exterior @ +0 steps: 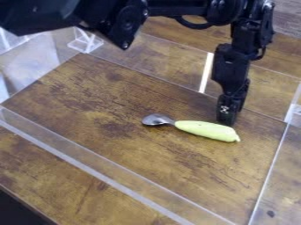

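Observation:
A spoon with a metal bowl [156, 119] and a thick pale yellow-green handle [207, 130] lies on the wooden board, bowl to the left. My black gripper [230, 112] points down just behind the right part of the handle, low at the board. Its fingers are dark and seen end-on, so I cannot tell how far apart they are or whether anything is between them.
The wooden board [94, 105] is bordered by clear plastic walls, with a white strip [207, 72] behind it. The left and front of the board are empty.

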